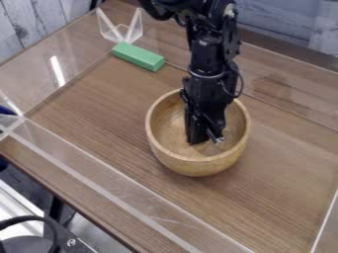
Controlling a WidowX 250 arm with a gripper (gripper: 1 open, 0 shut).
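Observation:
My black gripper [204,131] reaches down from the top into a large tan bowl [179,154] at the middle of the wooden table. Its fingertips are low inside the bowl, close to the inner floor. The gripper looks narrow, with nothing visible between the fingers, though the bowl's interior around the tips is dark and small.
A green block [137,55] lies at the back left, beside a clear plastic piece [119,27]. Bare table [79,119] spreads to the left and right of the bowl. A black cable [27,237] is at the lower left corner.

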